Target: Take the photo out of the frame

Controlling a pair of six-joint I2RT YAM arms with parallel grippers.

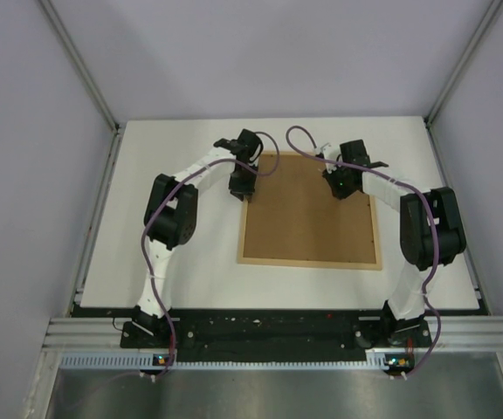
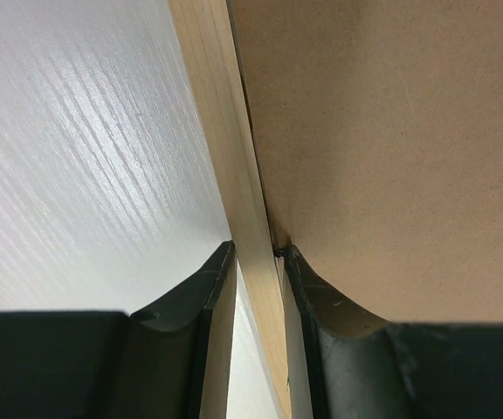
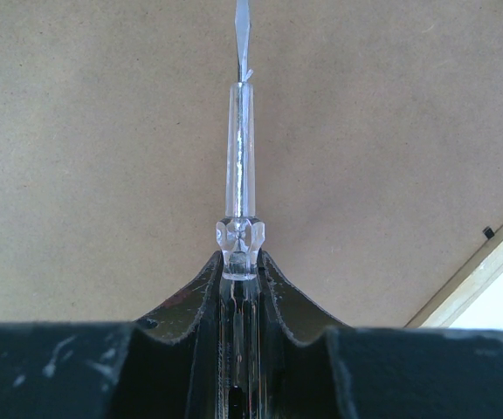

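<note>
The picture frame lies face down: a light wooden frame point(image 1: 308, 262) around a plain brown backing board point(image 1: 295, 218). No photo shows. At the left side, my left gripper straddles the wooden bar point(image 2: 225, 140), one finger on the outer side, the other along the inner edge by a small black tab point(image 2: 279, 251). Its fingers are part open, with little or no gap to the wood. Over the board's upper right, my right gripper is shut on a screwdriver point(image 3: 241, 157) with a clear handle and flat metal blade, pointing away from the fingers.
Small black tabs point(image 3: 488, 232) stick out along the inner edge of the frame. White table point(image 1: 164, 271) is bare on the left and in front. Cables point(image 1: 151, 262) loop along both arms.
</note>
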